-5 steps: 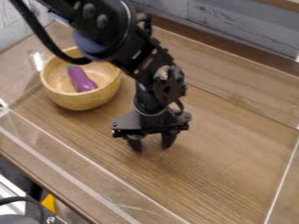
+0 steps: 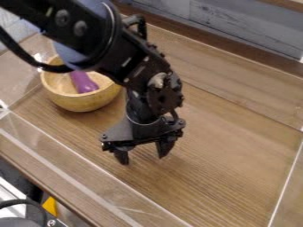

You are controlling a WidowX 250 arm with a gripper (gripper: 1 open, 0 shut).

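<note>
The black gripper [image 2: 143, 152] hangs low over the wooden tabletop [image 2: 225, 160] in the middle of the view, its fingers spread apart, with nothing visible between them. Behind it at the left, a yellow bowl [image 2: 62, 97] holds a purple elongated object [image 2: 83, 82], partly hidden by the arm.
A grey wall [image 2: 231, 31] runs along the back. The table is clear to the right and in front. At the lower left lie the table's edge, a cable and a small yellow object [image 2: 50, 205] beyond it.
Over the last second the gripper has shifted a little left and tilted slightly; it stays low over the same patch of table. The bowl stays put.
</note>
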